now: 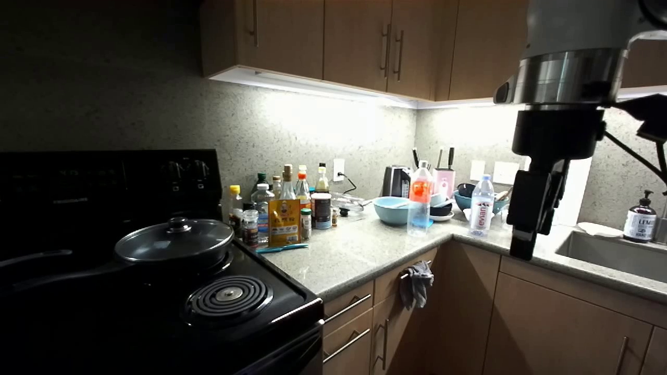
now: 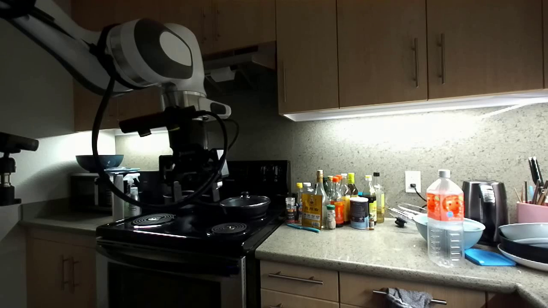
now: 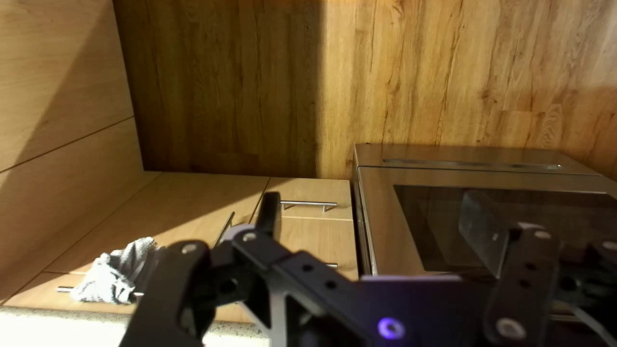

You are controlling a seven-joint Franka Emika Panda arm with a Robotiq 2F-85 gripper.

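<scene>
High in front of the counters hangs my gripper (image 2: 196, 191), pointing straight down. In the wrist view its two fingers (image 3: 269, 215) stand wide apart, so it is open, and the floor, cabinet fronts and oven door show beyond the gap. A lidded pan (image 1: 176, 242) sits at the back of the black stove (image 1: 294, 312). A grey cloth (image 1: 416, 284) hangs over a drawer handle, and shows at the lower left of the wrist view. On the counter stand a large clear bottle with an orange label (image 2: 445, 220) and a light blue bowl (image 1: 392, 211).
Several sauce bottles and a yellow box (image 1: 284, 222) crowd the counter beside the stove. A kettle (image 2: 483, 205), a smaller water bottle (image 1: 481, 206) and a soap bottle (image 1: 641, 217) by the sink (image 1: 625, 256) stand farther along. The counter (image 2: 308, 246) is bare along its front except for the two bottles near the corner.
</scene>
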